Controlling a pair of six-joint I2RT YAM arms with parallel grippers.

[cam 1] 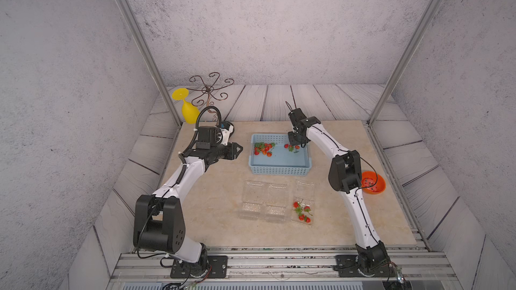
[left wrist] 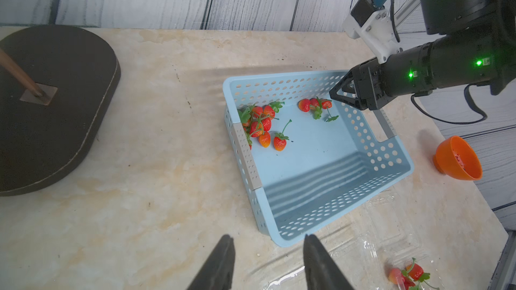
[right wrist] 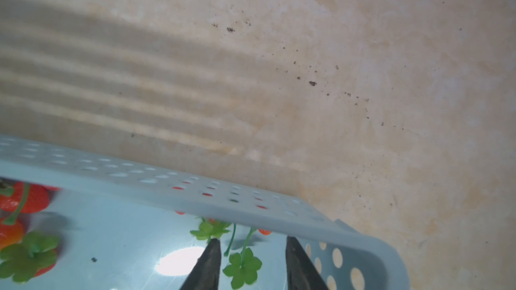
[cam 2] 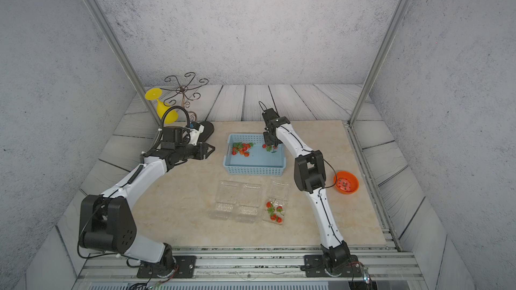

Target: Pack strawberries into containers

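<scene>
A light blue basket (cam 1: 279, 169) holds a cluster of strawberries (left wrist: 256, 129) at its left and a few strawberries (left wrist: 304, 104) at its back right. My right gripper is over the back right of the basket, fingers apart, above strawberry leaves, with nothing seen between them. My left gripper hangs over the table left of the basket, fingers apart and empty. In front of the basket stand clear plastic containers (cam 1: 258, 210); the right one holds several strawberries (cam 1: 301, 216).
An orange bowl (cam 1: 380, 182) stands at the right. A black stand with metal scrollwork (left wrist: 53, 129) and a yellow vase (cam 1: 188, 111) are at the back left. The table (cam 1: 204, 214) is clear at the front left.
</scene>
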